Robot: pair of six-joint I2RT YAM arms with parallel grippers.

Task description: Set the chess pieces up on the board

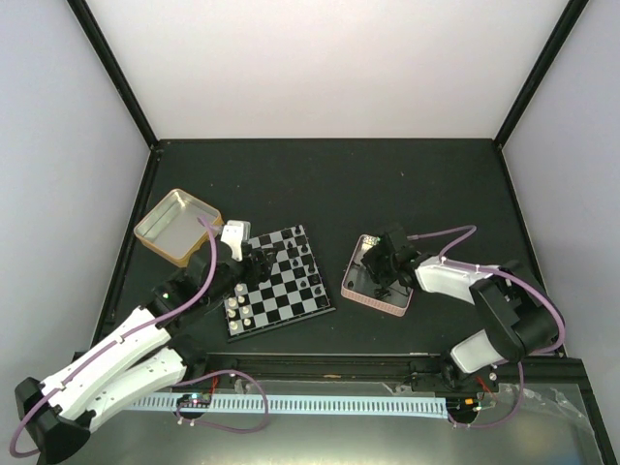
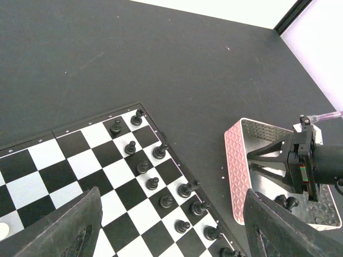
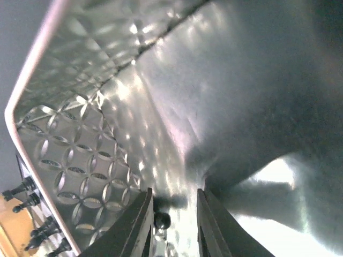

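The chessboard (image 1: pixel 283 308) holds black pieces along its right side, and white pieces at lower left. My left gripper (image 1: pixel 260 262) hangs over the board's upper left, open and empty, fingers wide apart in the left wrist view. My right gripper (image 1: pixel 376 263) is down inside the pink basket (image 1: pixel 375 302). In the right wrist view its fingertips (image 3: pixel 144 203) are slightly apart beside a small dark piece (image 3: pixel 162 220); whether it is held I cannot tell. More black pieces (image 2: pixel 286 203) lie in the basket.
A tan tray (image 1: pixel 177 228) with a bare inside sits at the left behind my left arm. The back of the dark table (image 1: pixel 329 179) is clear. Walls border both sides.
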